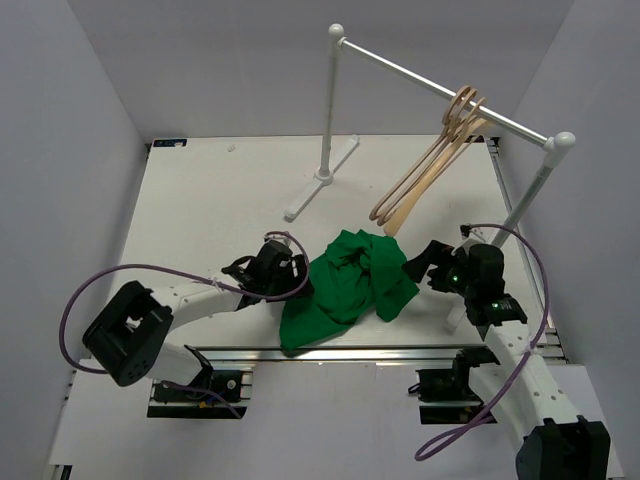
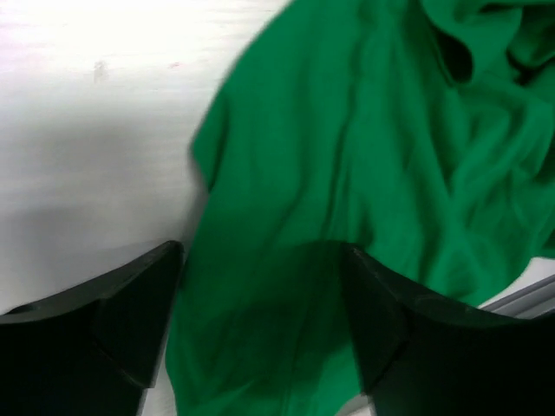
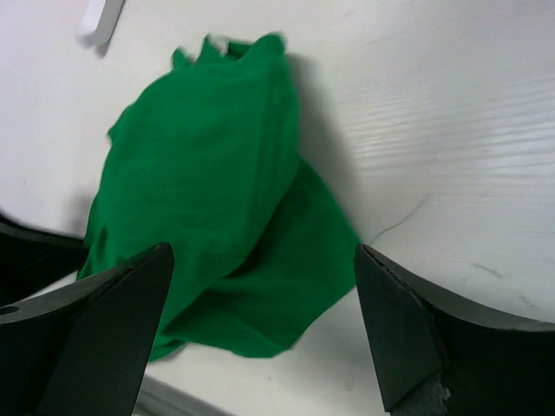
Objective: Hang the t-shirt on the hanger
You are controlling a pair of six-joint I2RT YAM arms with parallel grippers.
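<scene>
The green t-shirt (image 1: 350,285) lies crumpled at the front middle of the white table. My left gripper (image 1: 295,270) is down at its left side; in the left wrist view its fingers (image 2: 104,338) are part open over the cloth. My right gripper (image 1: 425,260) stands open just right of the shirt, which shows beyond its fingers in the right wrist view. Several wooden hangers (image 1: 425,170) hang bunched on the rack's rail (image 1: 400,71), above and behind the shirt.
The white rack's feet (image 1: 305,197) rest on the back middle and right of the table. The left back of the table is clear. Purple cables loop over both arms.
</scene>
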